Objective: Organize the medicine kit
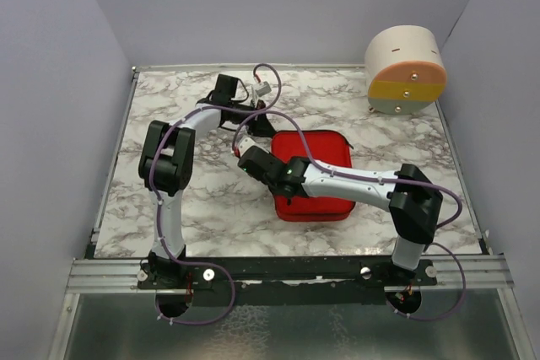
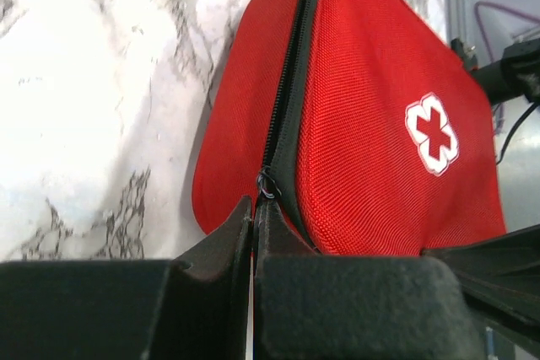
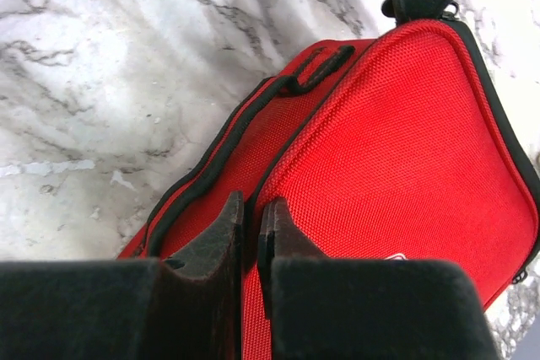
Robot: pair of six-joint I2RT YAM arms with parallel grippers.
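Note:
A red zippered medicine pouch [image 1: 316,208] with black trim lies on the marble table under both arms; its white cross emblem shows in the left wrist view. My left gripper is shut at the zipper by the pouch's far edge, a small dark pull at its fingertips; whether it grips that pull is unclear. My right gripper is shut on the pouch's red edge, with fabric bunched at the fingertips. In the top view, the right arm hides part of the pouch.
A rounded cream container [image 1: 403,48] with orange and yellow drawers stands at the back right. The marble table [image 1: 143,208] is clear at the front left and to the right of the pouch.

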